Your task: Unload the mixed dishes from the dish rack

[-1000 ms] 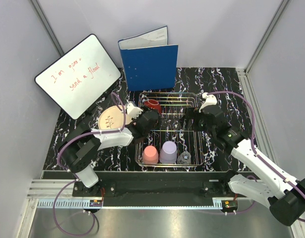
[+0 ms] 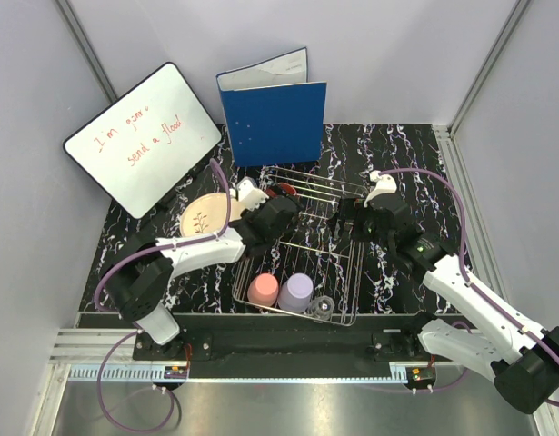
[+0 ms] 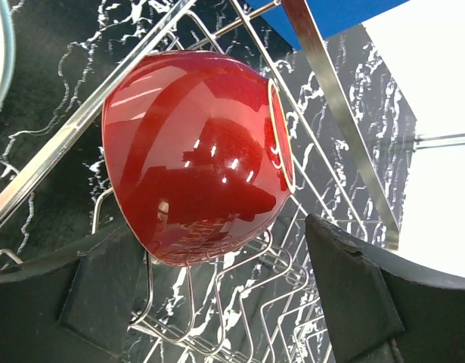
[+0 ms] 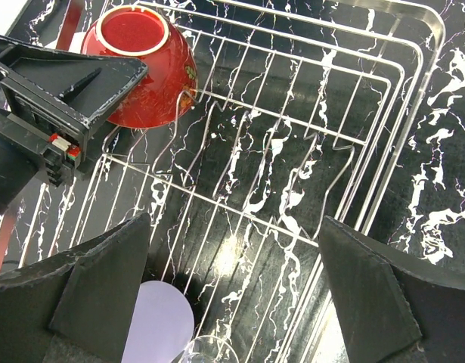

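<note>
A glossy red bowl point(image 3: 198, 151) stands tilted in the back-left part of the wire dish rack point(image 4: 270, 125). My left gripper is over it, fingers part open; the right finger point(image 3: 368, 291) is apart from the bowl, while contact at the left finger point(image 3: 81, 287) is unclear. From above, only a bit of the red bowl point(image 2: 287, 189) shows past that gripper point(image 2: 281, 216). Above the rack's right side, my right gripper is open and empty. Toward the rack's front are a pink cup point(image 2: 263, 290), a purple cup point(image 2: 295, 292) and a clear glass point(image 2: 322, 308).
A cream plate point(image 2: 204, 214) lies left of the rack, partly behind the left arm. Behind stand a blue binder point(image 2: 274, 123) and a whiteboard point(image 2: 144, 136). Dark marbled counter point(image 2: 384, 150) is bare at the back right. The rack sits askew, its front corner near the counter's front edge.
The rack has turned and shifted left and toward the front, carrying the cups and glass with it. My left gripper has moved slightly; the right arm has stayed still.
</note>
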